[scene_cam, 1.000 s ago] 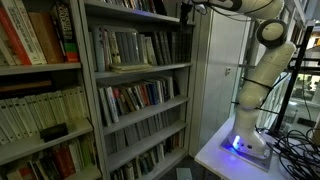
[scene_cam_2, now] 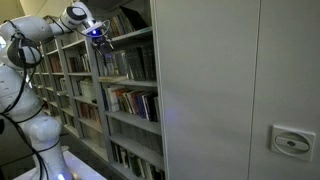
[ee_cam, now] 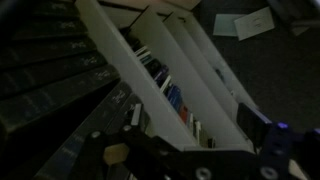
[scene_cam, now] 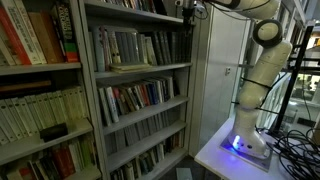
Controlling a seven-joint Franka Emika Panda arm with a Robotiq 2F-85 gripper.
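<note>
Up by the top shelves of the bookcase (scene_cam: 189, 95), my gripper (scene_cam: 187, 20) points downward at the end of the raised arm. Exterior view 2 also has the gripper (scene_cam_2: 103, 42) high up, close to the shelf fronts. Dark fingers (ee_cam: 122, 150) stand far apart along the bottom of the wrist view, so the gripper is open, with nothing seen held between them. A row of dark bound books (ee_cam: 60, 75) with light spine marks is close by on the left. Whether a finger touches any book, I cannot tell in this dim view.
Lower shelves hold many upright books (scene_cam: 140, 95). A white table (scene_cam: 225, 160) carries the arm's base (scene_cam: 250, 145), with loose cables (scene_cam: 295, 150) behind. Pale flat pieces (ee_cam: 254, 24) lie on the dark floor. A big light panel (scene_cam_2: 210, 90) stands right of the shelves.
The raised forearm and gripper have shifted slightly at the top of exterior view 1. Books and shelves look the same.
</note>
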